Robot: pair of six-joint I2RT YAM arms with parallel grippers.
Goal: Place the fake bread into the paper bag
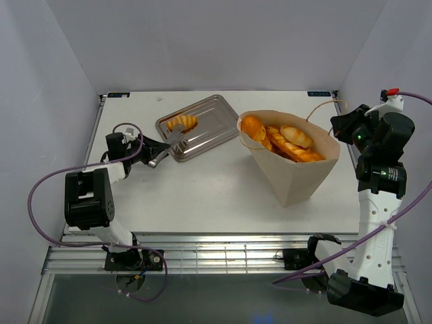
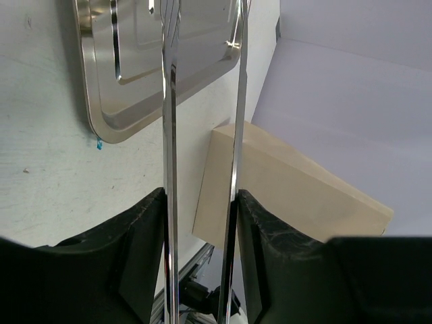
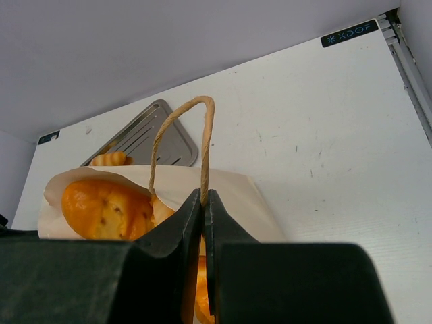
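My left gripper is closed around a pair of metal tongs [image 2: 169, 121], one finger against each arm, and the arms stand apart. In the top view the head of the tongs is at the lower left of a yellow-orange bread [image 1: 178, 121], which lies on the tray [image 1: 219, 111]; contact cannot be told. The tan paper bag [image 1: 297, 185] stands open with several breads [image 1: 295, 137] inside. To its right, my right gripper is shut on the bag's thin twisted handle [image 3: 202, 104].
The tray's rim [image 2: 101, 128] borders the tongs in the left wrist view. Between the tray and the bag the white table [image 1: 209, 196] is bare. Grey walls [image 1: 216, 47] enclose the back and sides.
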